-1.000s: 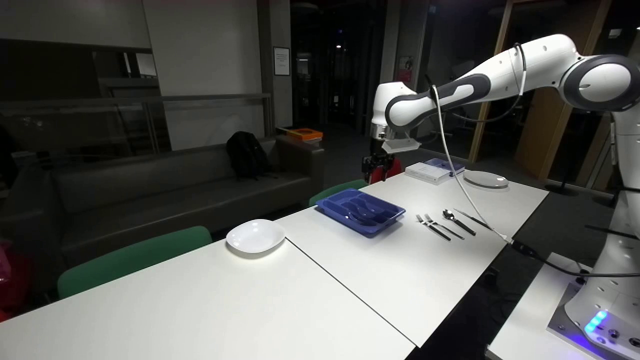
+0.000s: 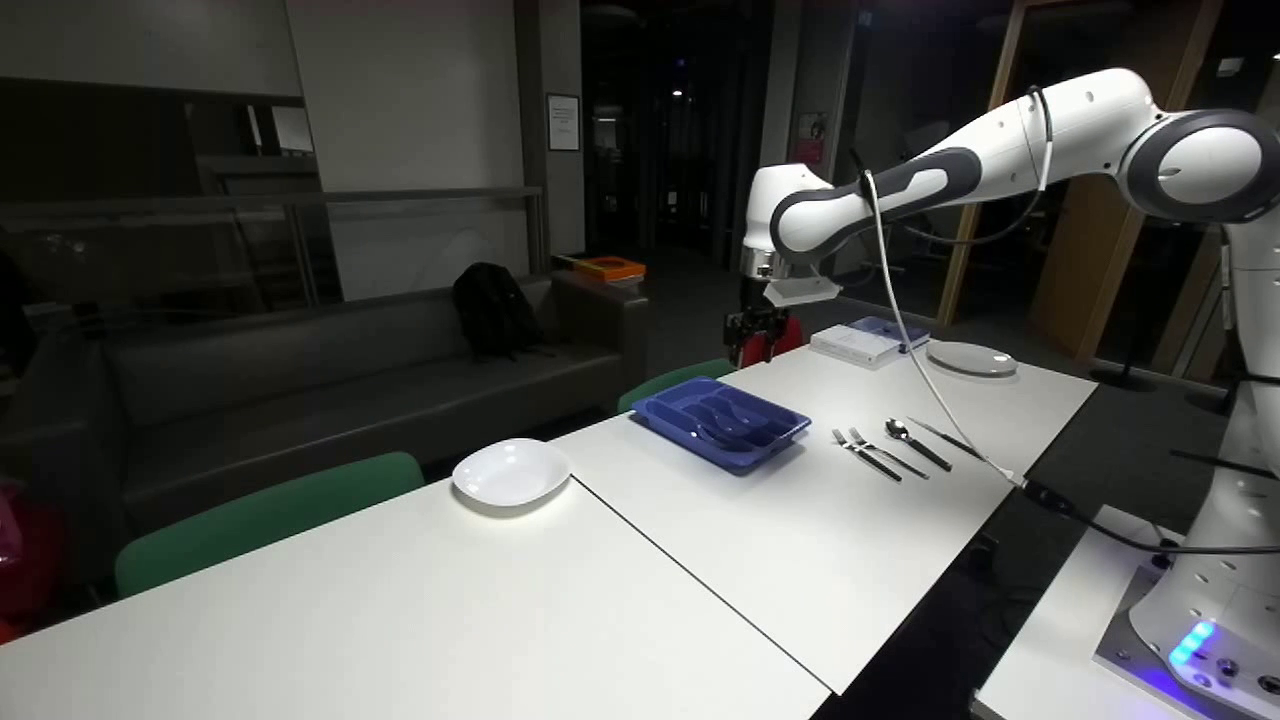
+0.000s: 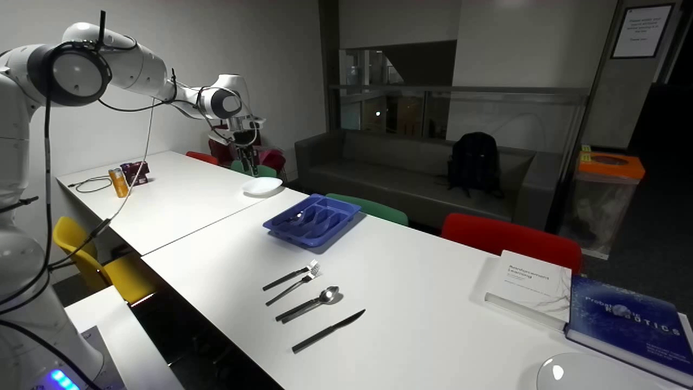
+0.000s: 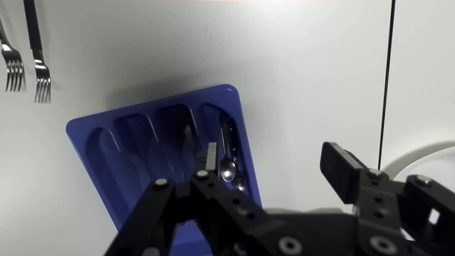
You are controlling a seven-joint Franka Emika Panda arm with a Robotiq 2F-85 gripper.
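Observation:
My gripper hangs open above the blue cutlery tray [image 4: 91,121], its fingers wide apart with nothing between them. In the wrist view, a small spoon [image 4: 227,169] and other cutlery lie in the tray's rightmost compartment, and fork tines [image 4: 188,131] show in the compartment beside it. Fingers and mount hide the tray's lower part. Out on the white table lie two forks [image 3: 290,276], a spoon with a dark handle [image 3: 328,294] that seems to have a second handle alongside, and a knife [image 3: 329,331], all apart from the tray.
A white bowl [image 2: 512,472] sits on the table beyond the seam. Two books [image 3: 529,286] and a plate [image 2: 972,359] occupy the opposite end. A can [image 3: 118,182] stands at the far left in the second exterior view. Table space around the tray is mostly clear.

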